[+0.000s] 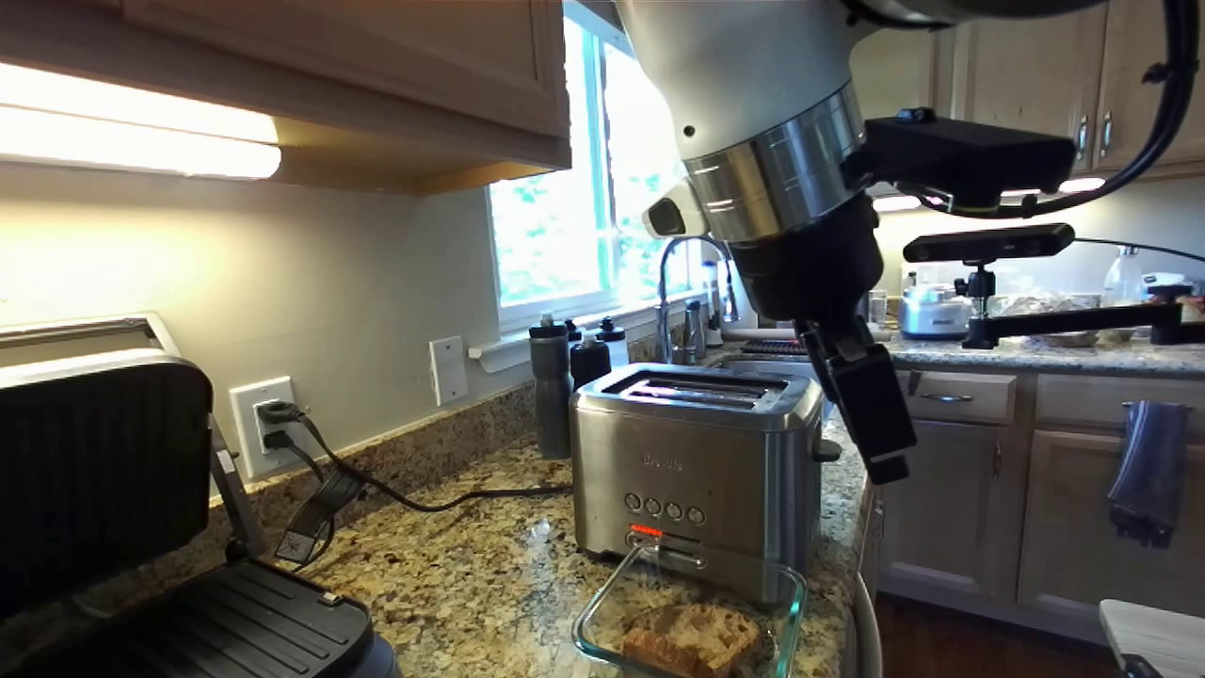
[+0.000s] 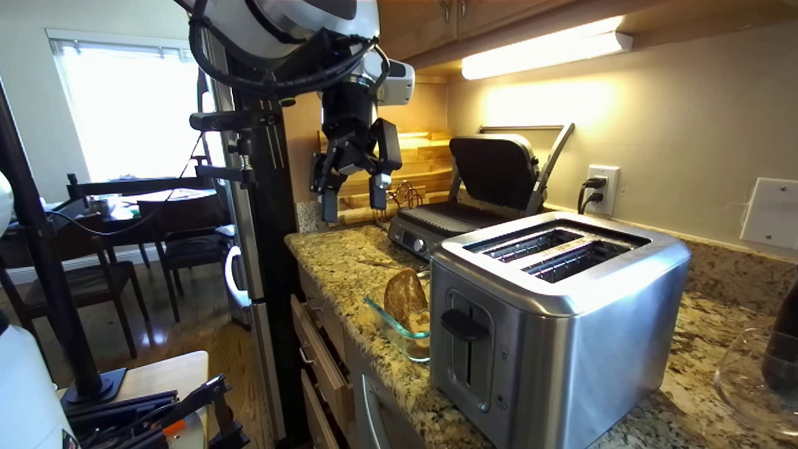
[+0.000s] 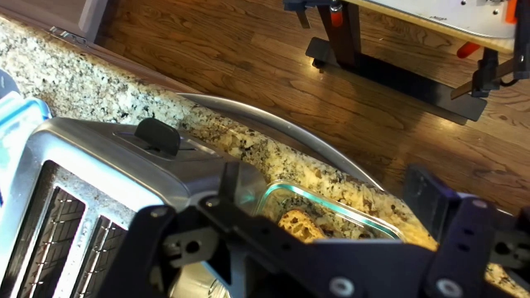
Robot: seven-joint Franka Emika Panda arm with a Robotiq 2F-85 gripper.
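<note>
My gripper [image 2: 353, 201] hangs in the air above the counter, open, its two fingers wide apart with nothing between them. In exterior view 1 its dark fingers [image 1: 870, 407] reach down to the right of the steel toaster [image 1: 695, 475]. The toaster's slots look empty from above, and its black lever [image 2: 464, 325] sits high on the end face. Beside the toaster is a clear glass dish [image 1: 587, 633] holding bread [image 1: 695, 638]. One brown slice [image 2: 406, 294] leans upright there. In the wrist view the gripper's body partly covers the dish and the bread [image 3: 299, 224].
An open grill [image 2: 486, 213] stands beyond the dish, against the wall side. Dark bottles [image 1: 551, 390] are behind the toaster, and its cord [image 1: 452, 497] runs to the wall outlet. The counter's front edge [image 3: 293, 149] passes close by the toaster and dish.
</note>
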